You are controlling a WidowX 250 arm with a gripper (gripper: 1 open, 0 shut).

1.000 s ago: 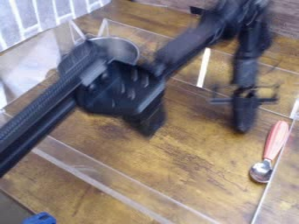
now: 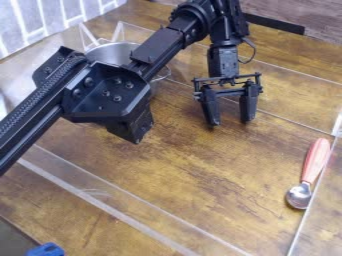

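Observation:
The black gripper [image 2: 229,108] hangs low over the wooden table in the upper middle of the view, its two fingers apart and nothing seen between them. To its lower right, apart from it, lies a scoop [image 2: 310,172] with a red handle and a metal head. Behind the arm at the left is a metal bowl or pot [image 2: 107,50], partly hidden by the arm.
Clear plastic strips or panels edge the wooden table [image 2: 160,190]. A white brick-patterned backdrop [image 2: 34,25] stands at the back left, and a blue object [image 2: 44,249] sits at the bottom left corner. The middle foreground is clear.
The arm has moved left and upward in the view from a second ago. Over the last second the gripper's fingers have spread apart.

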